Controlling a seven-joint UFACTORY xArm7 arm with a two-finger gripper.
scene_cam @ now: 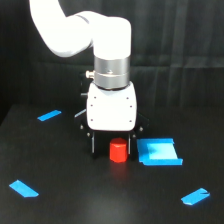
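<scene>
A small red block (118,153) sits on the black table, its top edge close below my white gripper. My gripper (111,148) is lowered over it and stands open, its two dark fingers well apart. In the picture the block lies between the fingers, closer to the right-hand one. Whether either finger touches it cannot be made out against the dark background.
Just right of the block is a pale square bordered with blue tape (160,160). Loose strips of blue tape mark the table at the far left (49,115), the front left (23,188) and the front right (195,197). Around these the black surface is clear.
</scene>
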